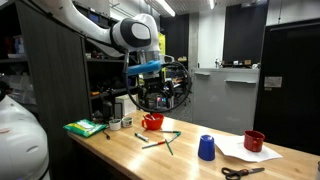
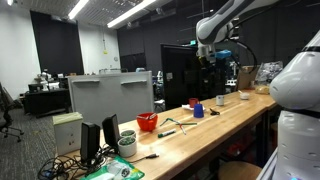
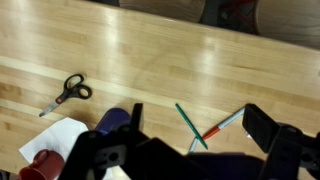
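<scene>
My gripper is open and empty, high above the wooden table. In the wrist view its fingers frame a green pen (image 3: pixel 189 123), a red pen (image 3: pixel 213 132) and a light blue pen (image 3: pixel 230 119) on the tabletop far below. A blue cup (image 3: pixel 112 121) is partly hidden behind the left finger. Exterior view 1 shows that blue cup (image 1: pixel 206 148) standing near the table's middle, with a red bowl (image 1: pixel 153 122) behind the pens. A dark red mug (image 1: pixel 254 141) rests on white paper (image 1: pixel 243 153). Black-handled scissors (image 1: pixel 241 174) lie before the paper.
White pots (image 1: pixel 115 124) stand at the table's far left end, near a green packet (image 1: pixel 85 128). Several thin items lie scattered in the middle. Bare wood (image 3: pixel 150 60) fills much of the wrist view.
</scene>
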